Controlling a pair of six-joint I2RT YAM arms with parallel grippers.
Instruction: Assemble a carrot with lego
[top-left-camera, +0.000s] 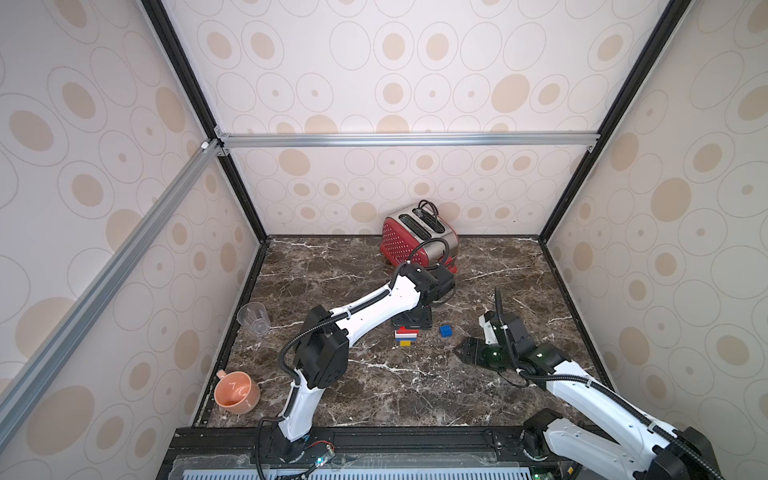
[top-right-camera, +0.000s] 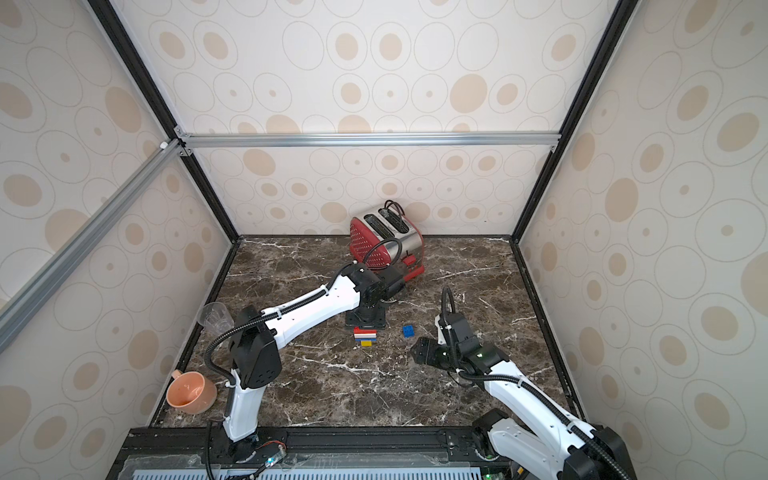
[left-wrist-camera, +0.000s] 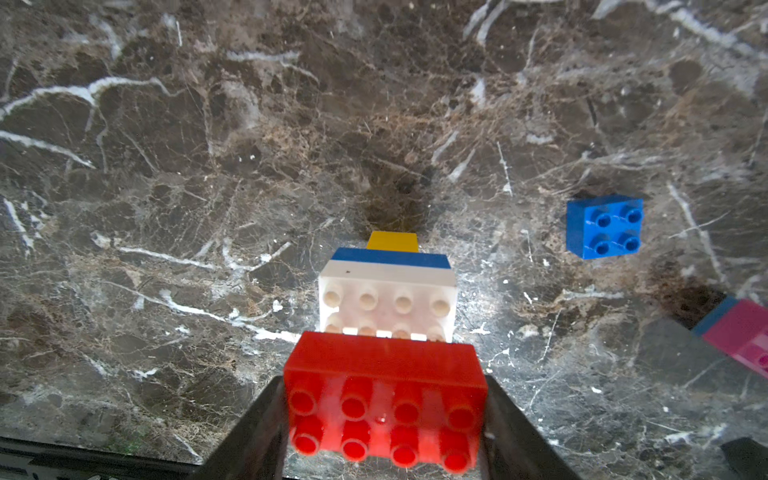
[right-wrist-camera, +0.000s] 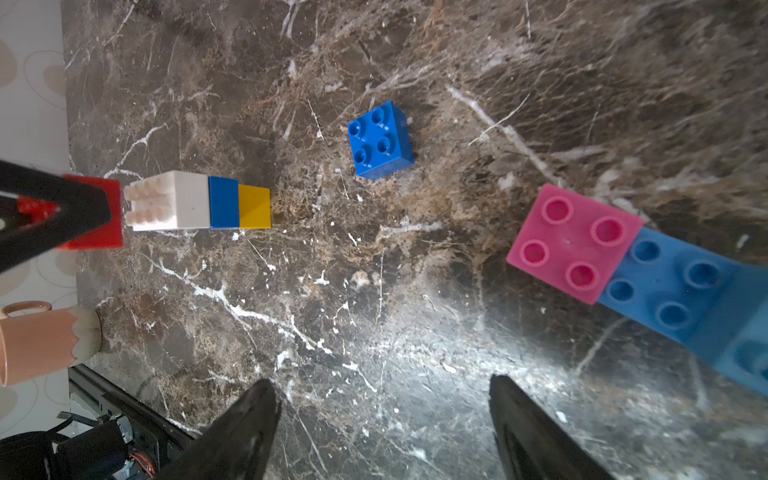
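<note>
My left gripper is shut on a red 2x4 brick (left-wrist-camera: 384, 360), held just above a stack of a white brick (left-wrist-camera: 388, 284), blue (left-wrist-camera: 392, 257) and yellow (left-wrist-camera: 392, 240) bricks lying on the marble tabletop. A loose blue 2x2 brick (left-wrist-camera: 604, 228) lies to the right. Further right, a pink brick (right-wrist-camera: 572, 240) sits beside light-blue bricks (right-wrist-camera: 672, 288). My right gripper hangs open over bare table near these, with nothing between its fingers.
A red toaster (top-left-camera: 416, 236) stands at the back, behind my left gripper. A clear cup (top-left-camera: 254, 318) and a peach mug (top-left-camera: 237, 392) are at the left edge. The front middle and back corners are clear.
</note>
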